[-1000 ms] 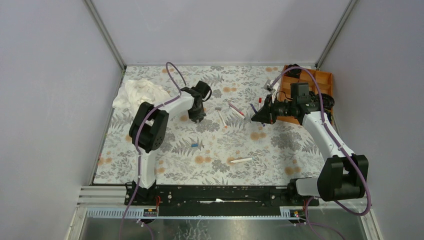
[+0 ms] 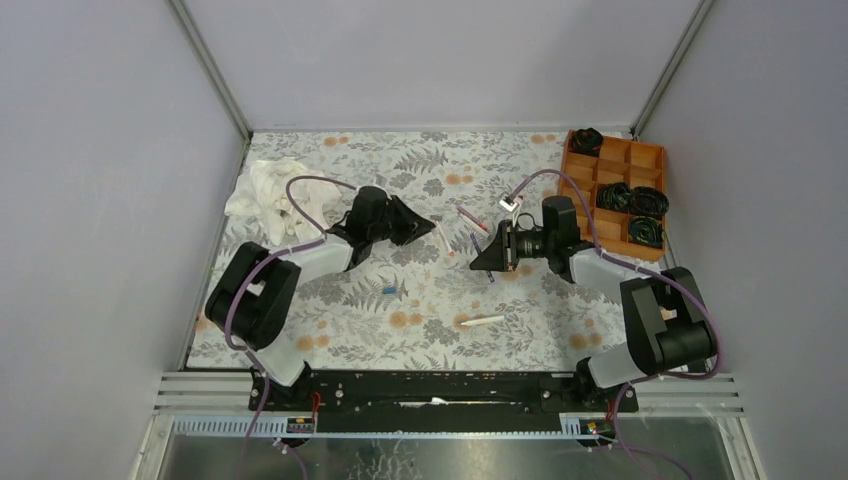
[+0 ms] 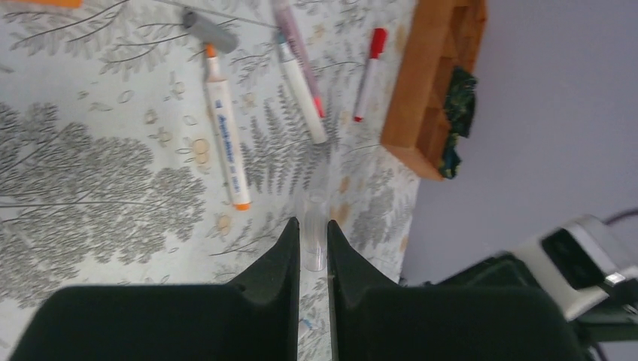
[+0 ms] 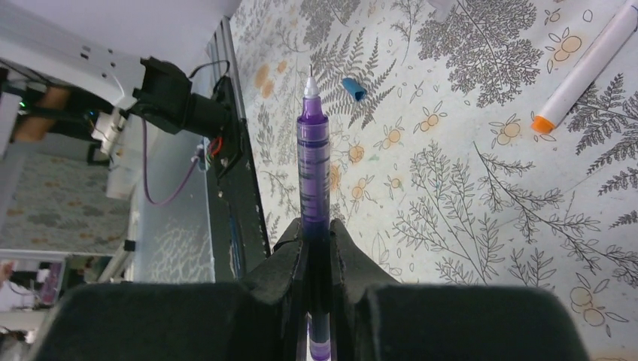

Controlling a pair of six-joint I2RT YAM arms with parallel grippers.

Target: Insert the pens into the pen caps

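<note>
My right gripper is shut on a purple pen [image 4: 314, 154], whose bare metal tip points away from the fingers. In the top view this pen [image 2: 490, 275] slants past the right gripper [image 2: 490, 262]. Between the fingertips of my left gripper sits a clear, see-through cap [image 3: 316, 244], partly blurred. From above, the left gripper [image 2: 428, 230] faces the right one across a short gap; the cap itself is hard to make out there. Pen and cap are apart. A small blue cap [image 4: 353, 89] lies loose on the table [image 2: 389, 290].
An orange-tipped marker [image 3: 228, 143] lies by a grey cap [image 3: 209, 30]. Beside them are a blue-tipped marker [image 3: 302, 90], a pink pen [image 3: 297, 45] and a red-capped marker [image 3: 370, 74]. A white pen [image 2: 482, 321] lies in front. White cloth [image 2: 275, 195] and a wooden organizer [image 2: 632, 155] flank the table.
My left gripper has swung to the right and now points at the right gripper. The right gripper has moved left with the purple pen, narrowing the gap. Loose items have stayed put.
</note>
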